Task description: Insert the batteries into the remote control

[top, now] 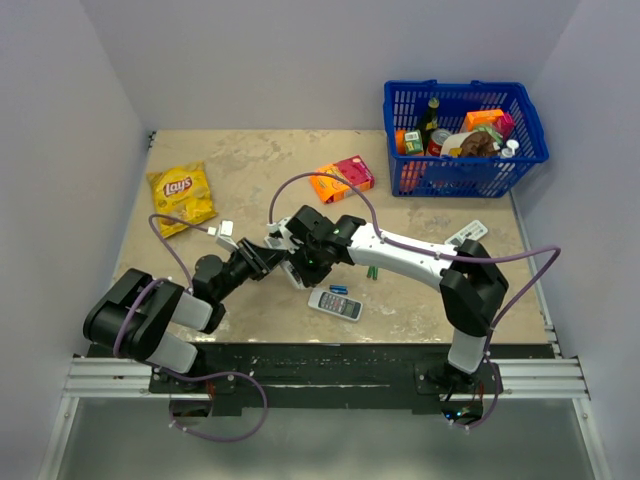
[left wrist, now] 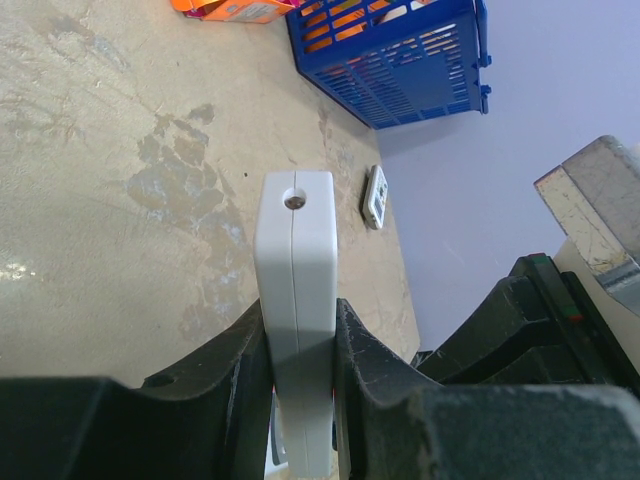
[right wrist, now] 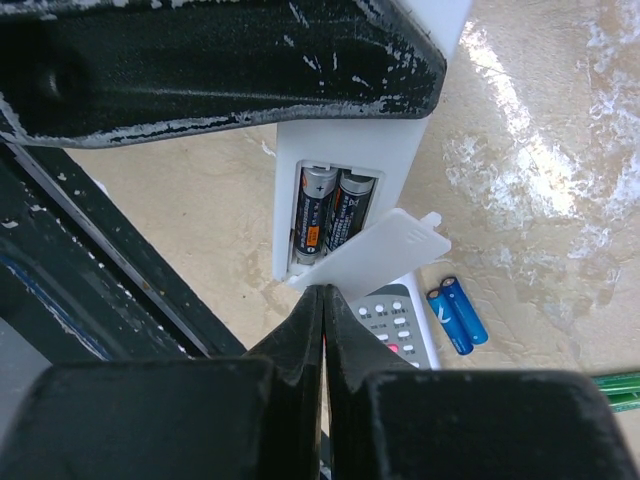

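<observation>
The white remote control (left wrist: 296, 260) stands on end in my left gripper, which is shut on it. Its open back faces the right wrist camera. Side by side in the compartment lie two black batteries (right wrist: 314, 212), covered in part at the lower end by a thin white battery cover (right wrist: 375, 255). That cover is tilted across the compartment, not seated. My right gripper is shut, its fingertips at the cover's lower edge, apparently pinching it. From above, both grippers meet at the remote (top: 297, 274) and mostly hide it.
A grey-keyed phone or remote (top: 336, 304) lies just below the grippers, near blue batteries (right wrist: 457, 315) and green batteries (top: 372, 272). Further off are a chip bag (top: 182, 198), an orange-and-pink box (top: 342, 179), another white remote (top: 467, 233) and a blue basket (top: 465, 180).
</observation>
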